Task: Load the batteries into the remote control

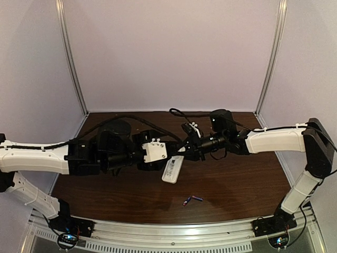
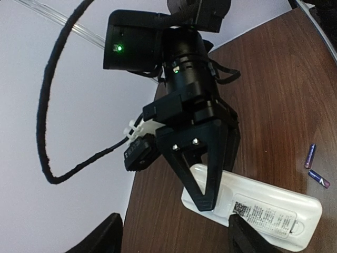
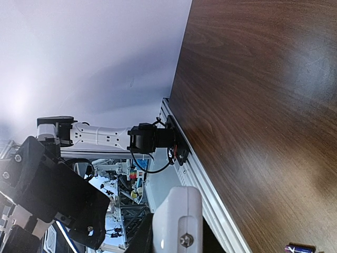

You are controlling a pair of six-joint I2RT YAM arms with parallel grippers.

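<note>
The white remote control (image 1: pixel 172 169) (image 2: pixel 266 216) (image 3: pixel 176 221) hangs above the table with its labelled back showing. My right gripper is shut on one end of it. My left gripper stands part open just over the remote, its fingers apart at the bottom of the left wrist view and nothing clearly between them; in the top view its tips are hidden by the arm. Two blue batteries (image 1: pixel 187 201) (image 2: pixel 318 178) (image 3: pixel 300 248) lie loose on the table toward the front.
The dark wooden table (image 1: pixel 237 184) is otherwise clear. Pale walls stand at the sides and back, and a metal rail (image 1: pixel 174 232) runs along the front edge. The two arms meet over the middle.
</note>
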